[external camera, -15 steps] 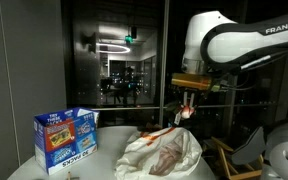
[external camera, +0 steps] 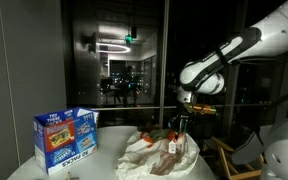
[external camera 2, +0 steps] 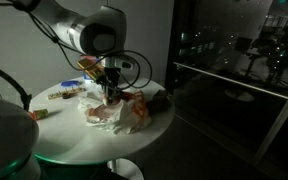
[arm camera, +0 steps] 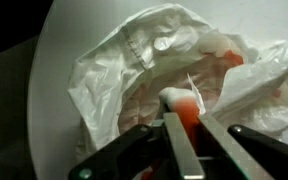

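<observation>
A white plastic bag (external camera: 144, 158) lies with its mouth spread open on the round white table (external camera: 104, 145). My gripper points down into the bag's mouth, shut on a small orange-and-white object (arm camera: 187, 108). The object's lower end is over the bag's inside, and the fingers hide part of it. In the second exterior view, the bag (external camera 2: 112, 118) sits beneath the arm, its crumpled sides around the gripper (external camera 2: 108, 92). Whether the object touches the bag's bottom cannot be told.
A blue snack box (external camera: 67, 139) stands at the table's left. Several small items, including a blue one (external camera 2: 74, 84), lie on the table near the bag. Dark floor lies beyond the table's rim.
The arm has come down, lowering the gripper and the object from above the bag into its opening. The bag's near side looks more crumpled; the box has stayed put.
</observation>
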